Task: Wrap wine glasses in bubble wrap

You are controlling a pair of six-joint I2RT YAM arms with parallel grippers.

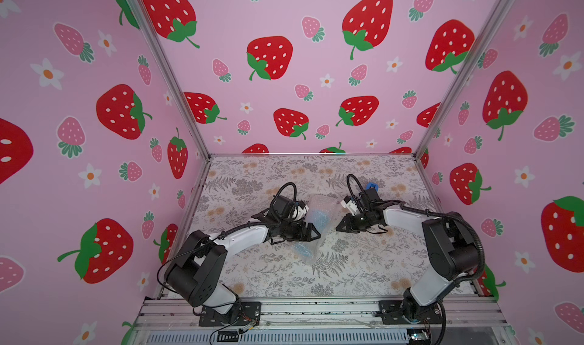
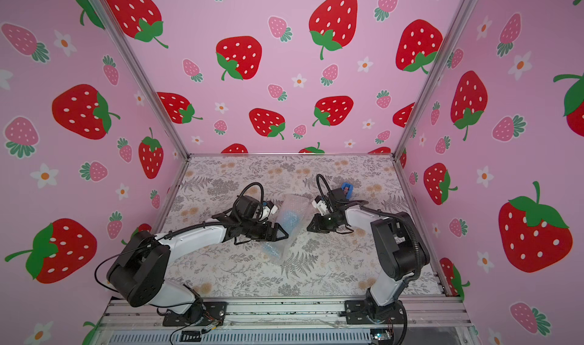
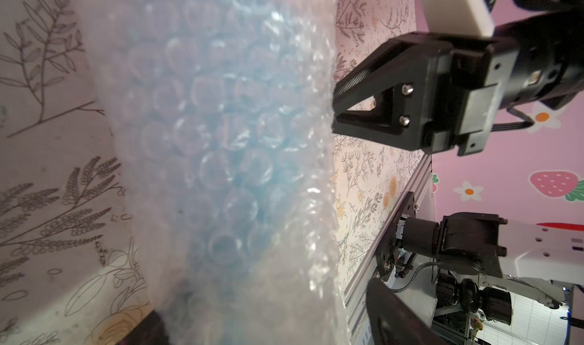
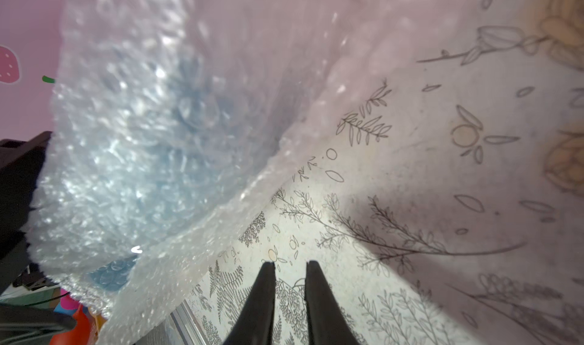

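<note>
A translucent bubble-wrap bundle (image 1: 322, 214) with blue showing through lies diagonally in the middle of the floral surface. A glass inside cannot be made out. My left gripper (image 1: 310, 232) is part open over the bundle, its fingertips either side of the wrap (image 3: 231, 162) in the left wrist view. My right gripper (image 1: 342, 226) is at the bundle's right side. In the right wrist view its fingertips (image 4: 289, 272) are close together, low beside the wrap (image 4: 152, 150), and nothing clearly shows between them.
A blue object (image 2: 346, 190) lies behind the right arm. The floral table surface (image 1: 243, 174) is clear at the back left and front, bordered by metal rails and patterned walls.
</note>
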